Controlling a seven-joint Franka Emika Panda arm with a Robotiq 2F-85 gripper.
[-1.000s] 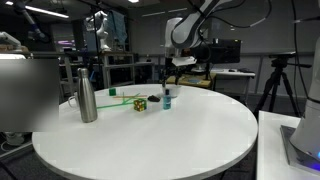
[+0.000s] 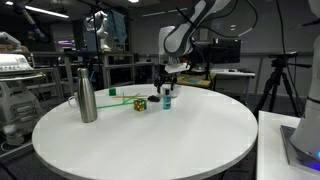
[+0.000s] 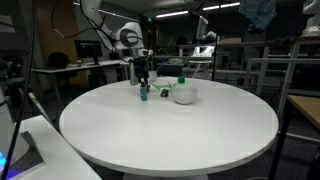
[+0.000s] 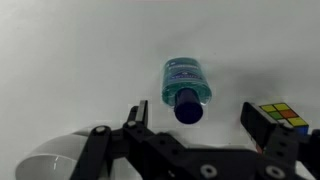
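A small bottle with a clear blue-green body and dark cap (image 4: 187,107) stands in the middle of the wrist view. My gripper is open, one finger (image 4: 138,114) left of the cap and the other (image 4: 258,120) to its right. Nothing is held between them. In the first exterior view the bottle (image 2: 167,102) is upright on the white table, with the arm coming down from behind. The second exterior view has the gripper just above the bottle (image 3: 144,94); the exact gap is too small to judge.
A colored puzzle cube (image 4: 285,113) lies right of the bottle in the wrist view. A white bowl (image 3: 185,95) stands near the bottle. The steel flask (image 2: 86,97) is at the left. Much of the white table (image 2: 150,150) is bare, especially its front.
The arm has come lower and slightly left towards the bottle in the first exterior view. The table objects have not visibly moved.
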